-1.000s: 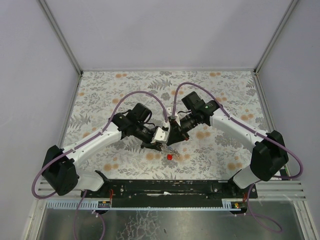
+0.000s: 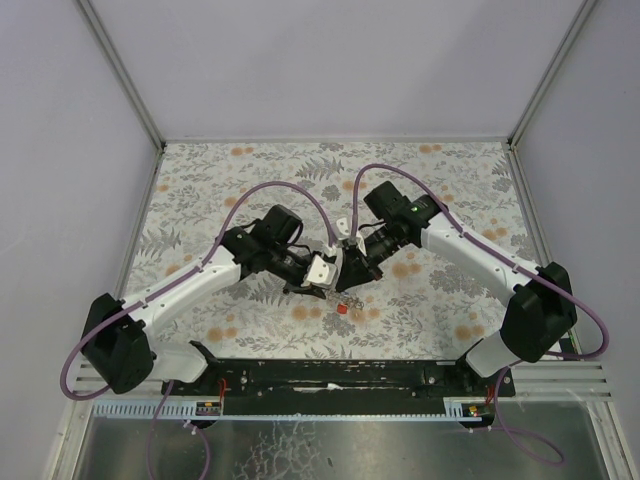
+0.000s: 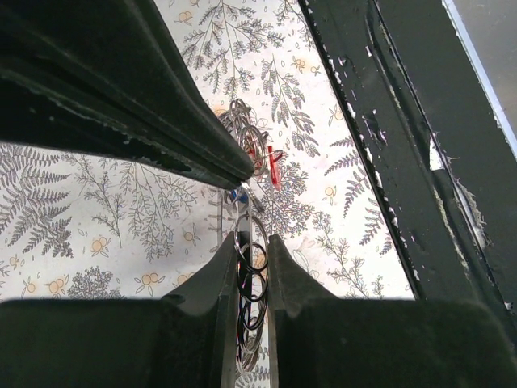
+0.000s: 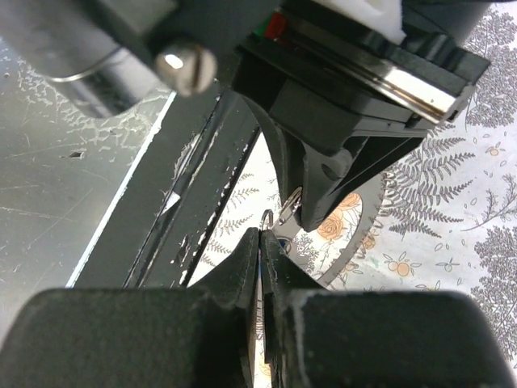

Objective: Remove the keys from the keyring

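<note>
In the left wrist view, my left gripper is shut on a metal keyring, whose linked rings show along the seam of its fingers. The tip of my right gripper reaches in from the upper left, just beyond them. More wire loops and a red tag hang by that tip. The right wrist view shows my right gripper shut, a thin metal piece at its tips; whether it is pinched is unclear. A metal clasp lies against the left fingers there. No key stands out clearly.
Both arms meet over the patterned tabletop, close together with little room between the tips. A black bar runs along the front edge. The tabletop's far part and both sides are clear.
The red tag has shifted slightly and sits a little farther from the front edge. The right gripper has moved only slightly; the left arm has also moved slightly.
</note>
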